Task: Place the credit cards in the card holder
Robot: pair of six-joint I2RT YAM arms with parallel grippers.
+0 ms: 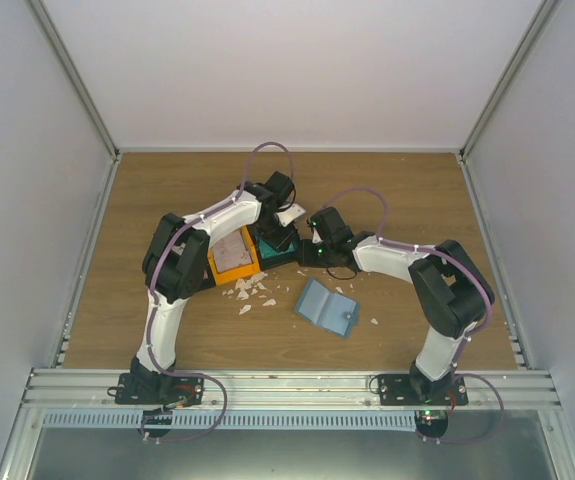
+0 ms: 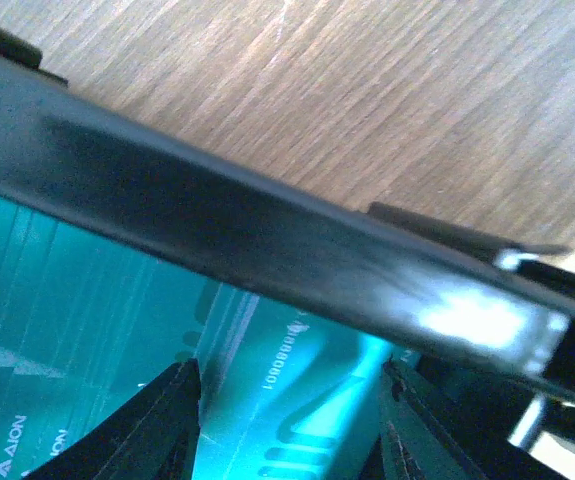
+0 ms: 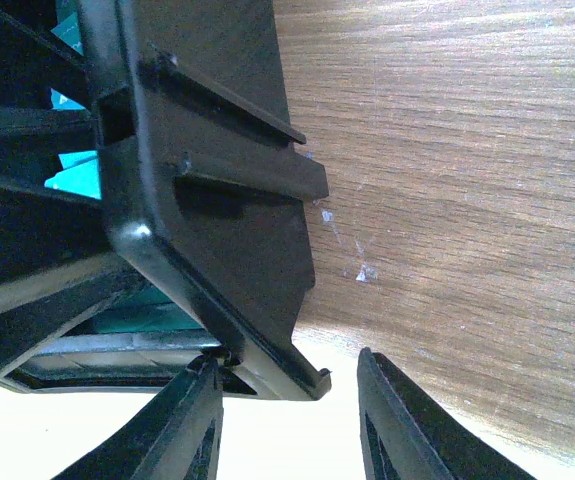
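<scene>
A black holder with teal cards sits mid-table under both arms. In the left wrist view, teal cards lie below the holder's black bar; my left gripper is open over them, fingertips low around one card's area. In the right wrist view, my right gripper is at the corner of the black holder, one finger partly behind its edge; it is shut on that edge as far as shows, though the contact is partly hidden.
An orange tray with pinkish contents adjoins the holder on the left. A grey-blue open holder lies in front, with several pale scraps nearby. The back and sides of the table are clear.
</scene>
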